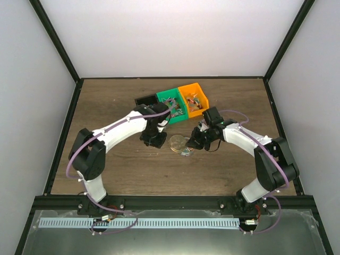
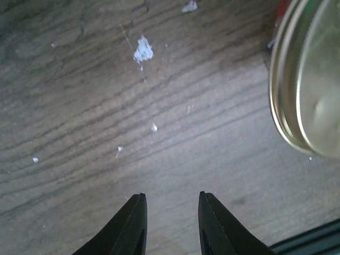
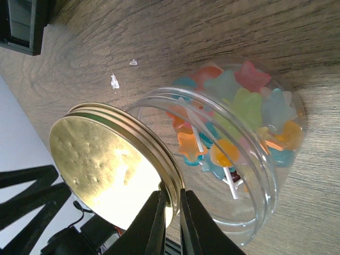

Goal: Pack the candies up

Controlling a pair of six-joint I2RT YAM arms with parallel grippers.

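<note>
A clear jar [image 3: 260, 175] holds several colourful star- and flower-shaped candies [image 3: 247, 109], some on white sticks. Over the lower-left part of its mouth in the right wrist view is a gold lid [image 3: 106, 164], set at an angle and not seated on the rim. My right gripper is shut, its fingertips overlapping the edge of the lid beside the jar's rim; whether a thin rim is pinched there cannot be made out. To the left of the lid [image 2: 324, 79], my left gripper stands part open over bare wood, nothing between its fingers.
Behind the arms stand a black bin [image 1: 146, 100], a green bin [image 1: 175, 92] and an orange bin [image 1: 189, 88], the last two with wrapped pieces inside. The front of the wooden table [image 1: 159, 178] is clear.
</note>
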